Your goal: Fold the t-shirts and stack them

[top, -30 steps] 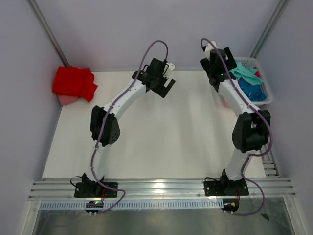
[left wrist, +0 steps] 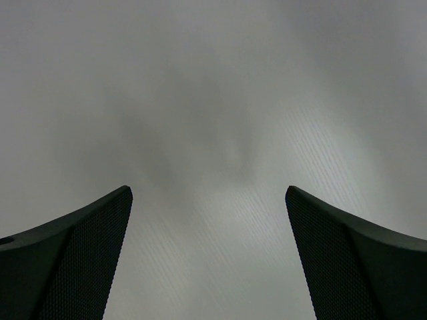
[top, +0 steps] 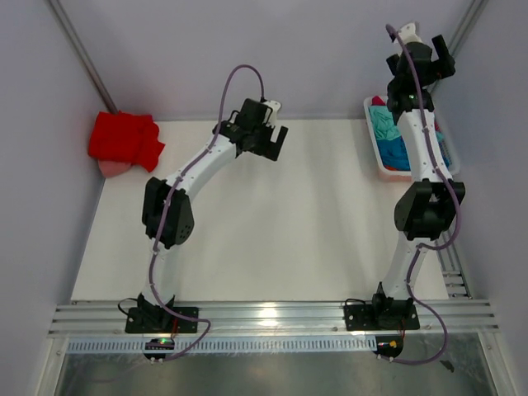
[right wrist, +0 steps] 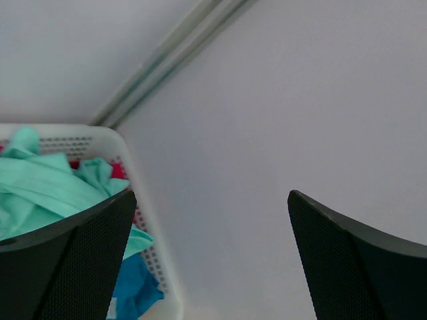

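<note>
In the white basket (top: 373, 140) at the right lie a mint-green shirt (top: 383, 122) and a blue shirt (top: 394, 153), crumpled, with bits of red cloth at the edges. My right gripper (top: 445, 58) is raised over the basket's far right side, its fingers apart and empty. The right wrist view shows the mint shirt (right wrist: 53, 183) and blue shirt (right wrist: 135, 288) left of the gripper. Above the bare table my left gripper (top: 277, 143) stands open, nothing between its fingers. Folded red cloth (top: 125, 140) lies at the far left, over something pink (top: 113, 167).
The middle of the white table (top: 289, 231) is clear. Grey walls stand close at the back (top: 330, 49) and right (top: 495, 165); the right one is near the basket and my right gripper.
My right arm has swung right and toward the back, from the basket's left side to over its far right. The left arm has shifted slightly left. The red cloth has stayed put.
</note>
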